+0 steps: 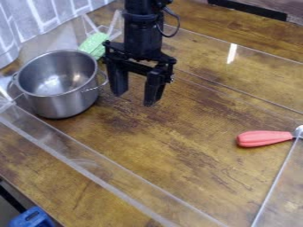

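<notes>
A black robot gripper (135,82) hangs over the wooden table (178,168) at the upper centre, just right of a steel pot (57,82). It is lower than the pot's far side, its two fingers spread apart, with nothing visible between them.
A light green object (95,43) lies behind the pot at the back left. A red-handled object (263,138) lies at the right. A blue object (35,219) shows at the front left corner. The middle and front of the table are clear.
</notes>
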